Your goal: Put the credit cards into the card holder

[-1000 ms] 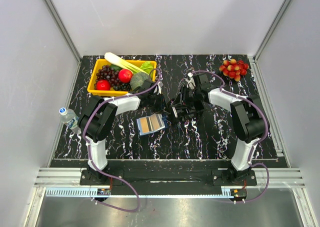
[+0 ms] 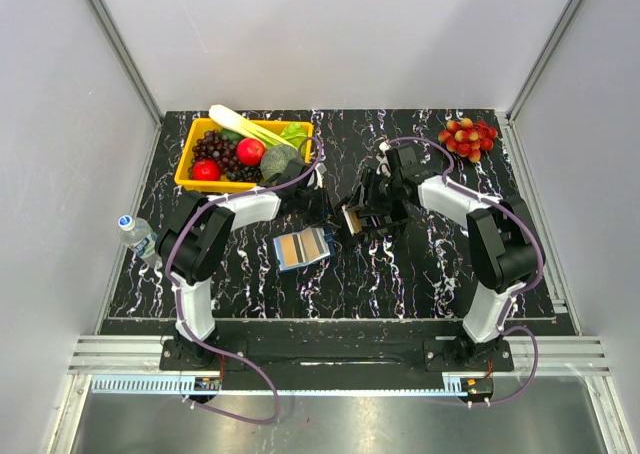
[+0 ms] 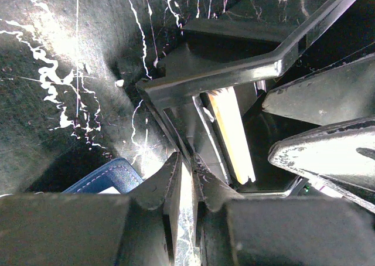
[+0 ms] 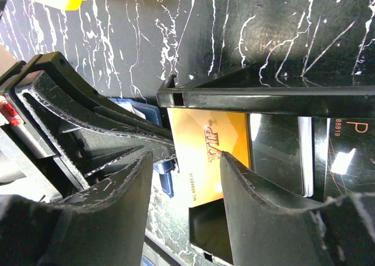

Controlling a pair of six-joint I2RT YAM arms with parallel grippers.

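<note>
The black card holder (image 4: 275, 105) is at the table's centre, between both grippers. An orange card sits in its end slot, beside darker cards; it shows edge-on in the left wrist view (image 3: 231, 131). My left gripper is shut on the card holder's edge. My right gripper is open, its fingertips over the orange card. A blue-edged card case (image 2: 303, 248) with tan and dark strips lies below the left gripper.
A yellow basket (image 2: 185, 164) of fruit and vegetables is at back left. A water bottle (image 2: 140, 239) lies at the left. Red fruit (image 2: 467, 137) sits at back right. The front table is mostly clear.
My right arm has shifted very slightly over the holder, and more of the orange card shows in the top view. The left arm stays in place.
</note>
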